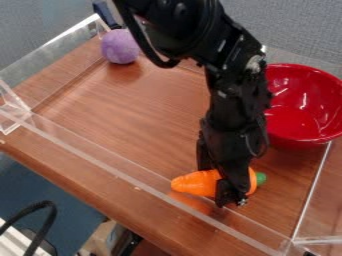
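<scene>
My black gripper (230, 182) reaches down from above onto an orange toy carrot (195, 184) with a green top (261, 180), near the front right of the wooden surface. Its fingers are over and around the carrot's middle; whether they are closed on it is hard to tell. Behind and to the right of the gripper sits a red bowl (302, 105).
A purple round object (116, 46) lies at the back left. Clear plastic walls (75, 139) edge the surface, with dark cables (38, 220) beyond at the lower left. The middle-left of the wood (127, 110) is clear.
</scene>
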